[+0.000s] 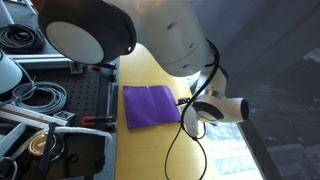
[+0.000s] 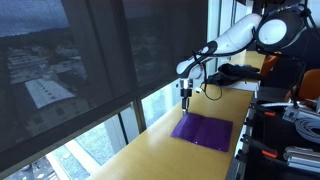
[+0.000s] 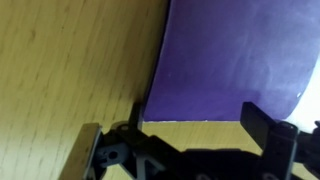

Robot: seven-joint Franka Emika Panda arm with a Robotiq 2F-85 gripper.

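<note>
A purple cloth (image 1: 151, 106) lies flat and roughly square on the wooden table. In exterior view 2 my gripper (image 2: 186, 104) points down close to the cloth's (image 2: 207, 132) far-left edge. From the wrist, the gripper is open, its dark fingers spread wide at the bottom of the view. Between and beyond them shows one corner of the cloth (image 3: 215, 65), with a dark shadow along its left edge. Nothing appears gripped. Whether the fingertips touch the table cannot be told.
Bare table (image 2: 130, 158) extends left of the cloth in exterior view 2. A black cart (image 1: 88, 92) with coiled cables (image 1: 40, 97) and tools stands along the table's side. Window blinds (image 2: 70, 60) hang behind the table.
</note>
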